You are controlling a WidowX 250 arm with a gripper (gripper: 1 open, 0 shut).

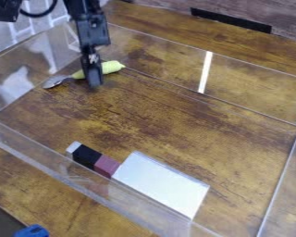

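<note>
My gripper (93,70) reaches down from the top left over a yellow-green elongated object (110,67) lying on the wooden floor of a clear-walled enclosure. The fingertips are low beside that object, blurred; the gripper looks shut, and I see nothing clearly held. A small silver spoon-like piece (56,81) lies just left of it.
A white rectangular board (161,185) lies at the front, beside a black and maroon block (92,158). Clear walls bound the wooden area (176,111), whose middle and right are free. A blue object (30,231) sits at the bottom left corner.
</note>
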